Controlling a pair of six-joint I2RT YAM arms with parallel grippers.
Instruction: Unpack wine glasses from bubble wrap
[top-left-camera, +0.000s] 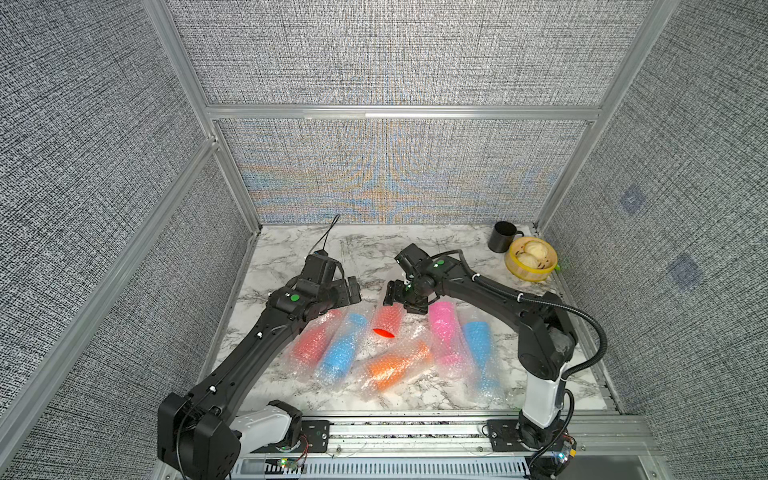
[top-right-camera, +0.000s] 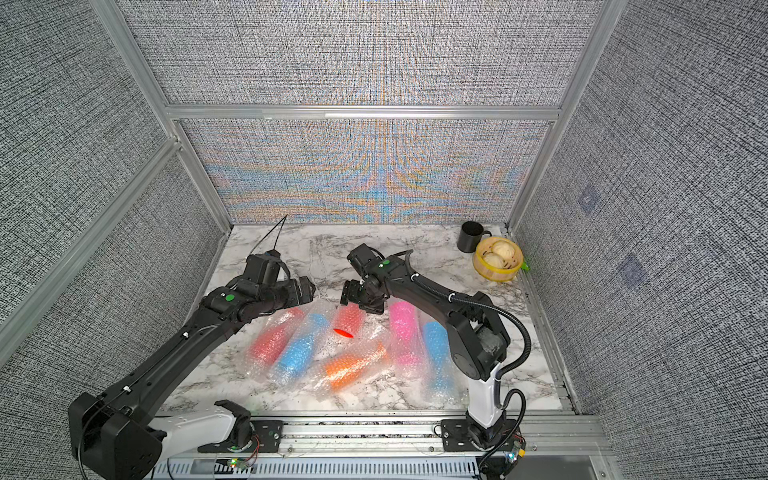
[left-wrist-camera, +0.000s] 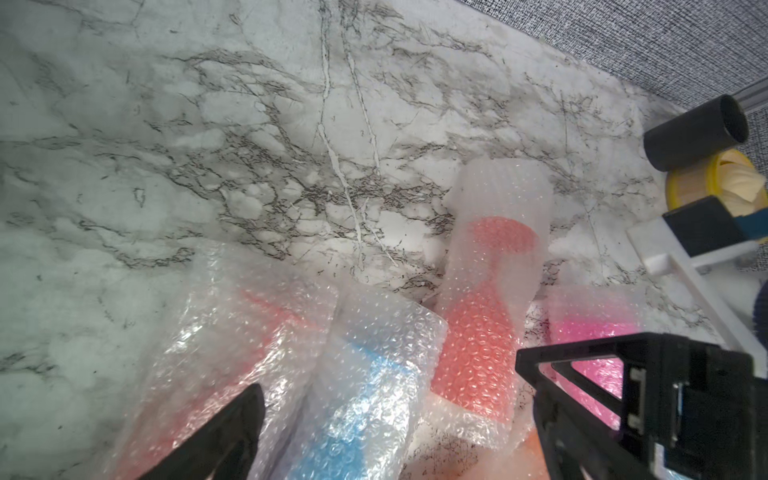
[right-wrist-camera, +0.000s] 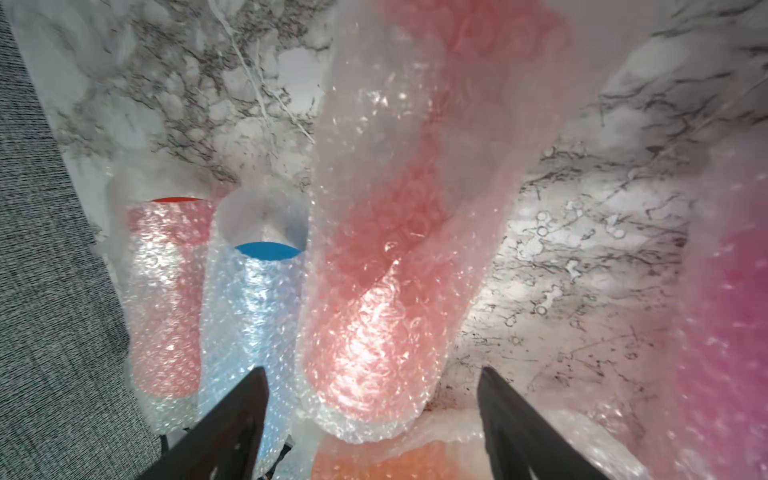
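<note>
Several stemmed glasses lie on the table, each in clear bubble wrap. The middle red wrapped glass (top-left-camera: 388, 321) has its upper part covered by my right gripper (top-left-camera: 397, 294) in the top views. Seen from the right wrist, this red wrapped glass (right-wrist-camera: 384, 320) lies below and between the separated fingers; no contact is clear. My left gripper is open and empty, above the far ends of the left red wrapped glass (left-wrist-camera: 232, 360) and the left blue wrapped glass (left-wrist-camera: 360, 384).
An orange wrapped glass (top-left-camera: 392, 366) lies crosswise in front. A pink wrapped glass (top-left-camera: 446, 332) and another blue wrapped glass (top-left-camera: 480, 352) lie to the right. The black mug (top-left-camera: 502, 237) and yellow-rimmed basket (top-left-camera: 521, 269) stand back right. The table's back is mostly clear.
</note>
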